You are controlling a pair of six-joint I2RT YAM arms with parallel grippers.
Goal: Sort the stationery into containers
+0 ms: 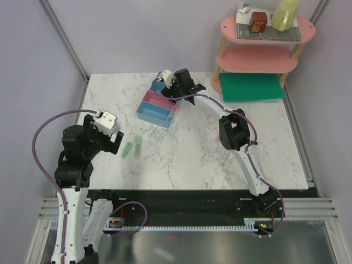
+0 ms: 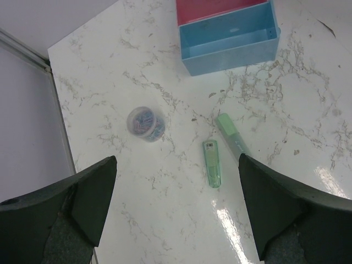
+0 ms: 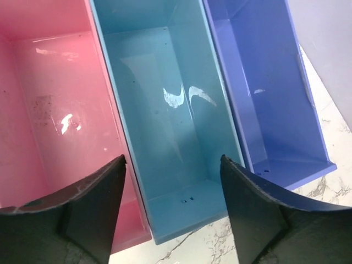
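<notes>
The container row has a light-blue front compartment [image 1: 154, 114], a pink one [image 1: 158, 98], another light-blue one [image 3: 159, 115] and a dark-blue one [image 3: 275, 88]. My right gripper is above the row, its fingers apart over the second light-blue compartment, nothing between them. The parts of the compartments visible in the right wrist view look empty. My left gripper is open and empty over the left side of the table. Ahead of its fingers stands a clear cup of small colored pieces [image 2: 146, 124]. Two green items lie nearby, one short [image 2: 212, 163], one longer [image 2: 233, 135].
A pink shelf [image 1: 258, 59] with a green board [image 1: 252, 87] stands at the back right. A small pink item [image 1: 218, 137] is partly hidden by the right arm. The table's front middle is clear.
</notes>
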